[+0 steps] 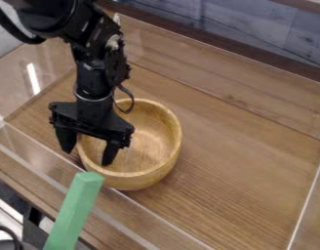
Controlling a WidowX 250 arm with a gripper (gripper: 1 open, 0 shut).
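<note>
My black gripper [90, 141] reaches down over a round wooden bowl [156, 146] at the centre left. Its fingers hang at and inside the bowl's left part, spread apart; whether anything lies between them is hard to tell. The bowl's inside looks bare where it shows.
A green bar [74, 212] stands at the lower left edge near black cables. The wooden table [241, 156] is clear to the right and behind. A white edge runs along the lower right.
</note>
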